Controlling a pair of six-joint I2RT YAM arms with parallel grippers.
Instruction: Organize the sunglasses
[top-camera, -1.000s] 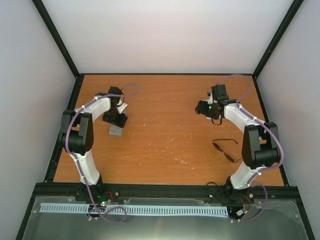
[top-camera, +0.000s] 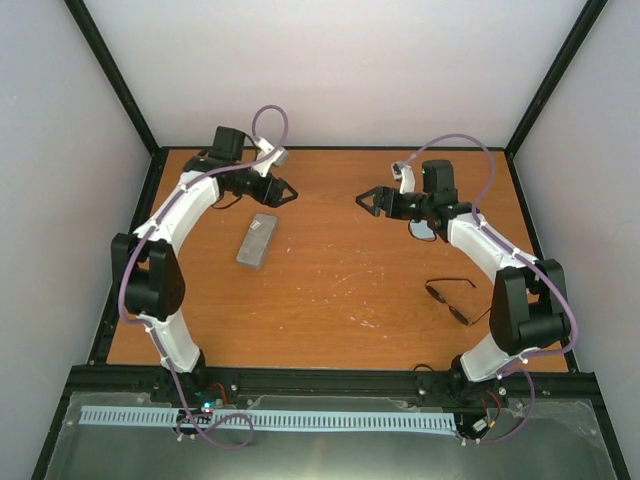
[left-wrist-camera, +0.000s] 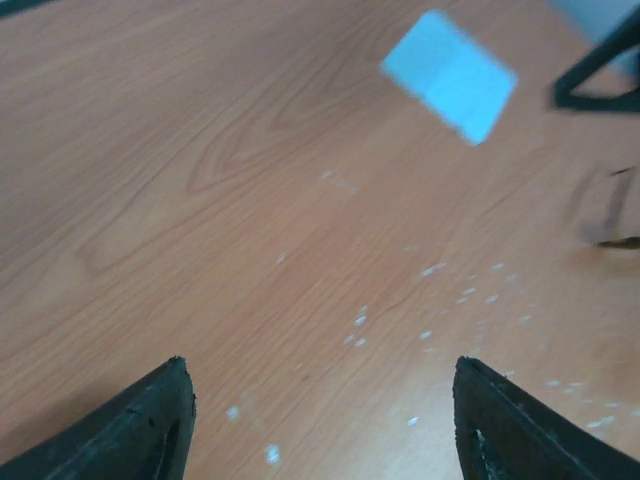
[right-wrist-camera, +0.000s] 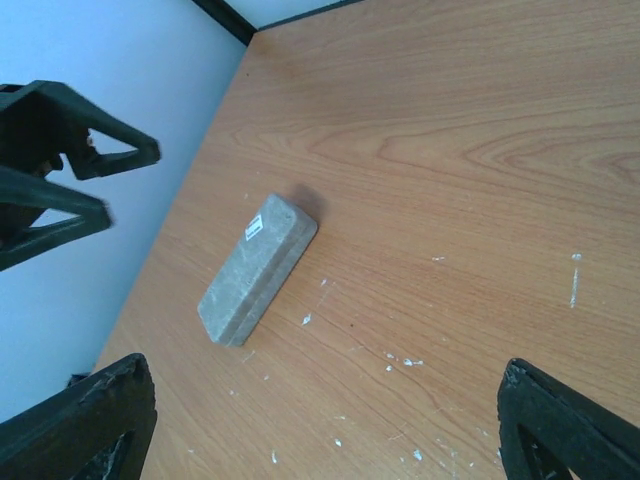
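Note:
Dark sunglasses with their temples unfolded lie at the right front of the table. A grey oblong case with a white label lies left of centre, also seen in the right wrist view. My left gripper hangs behind and right of the case, open with nothing between its fingers. My right gripper is over the right back of the table, open and empty, well away from the sunglasses.
A light blue square lies at the back right, partly hidden under the right arm in the top view. The middle of the table is clear apart from small white marks. Walls border the sides and back.
Both arms have lifted and moved toward the middle. The left gripper has come off the grey case, which sits slightly farther right than a second ago and is uncovered.

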